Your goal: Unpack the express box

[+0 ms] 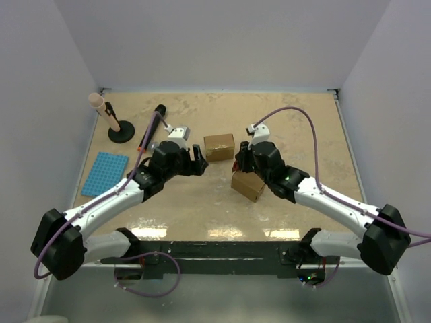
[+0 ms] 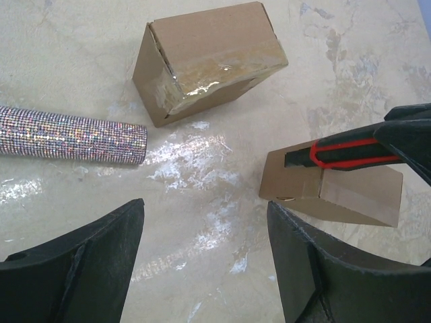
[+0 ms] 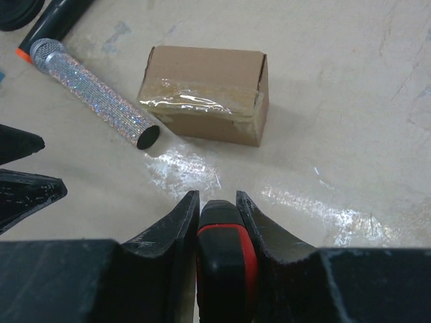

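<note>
A cardboard box [image 1: 248,187] stands at the centre right; in the left wrist view it is a closed box [image 2: 357,198] with a black-and-red object reaching over it. My right gripper is shut on that black-and-red object [image 3: 222,276], above the box. My left gripper [image 1: 196,161] hangs left of it, fingers apart and empty. A second, taped cardboard box [image 1: 219,147] sits behind them. A sparkly cylinder [image 2: 71,134] lies left of that box.
A blue mat [image 1: 104,173], a stand with a pale cylinder [image 1: 121,133] and a black microphone [image 1: 153,128] with an orange end occupy the left. The back right of the table is clear.
</note>
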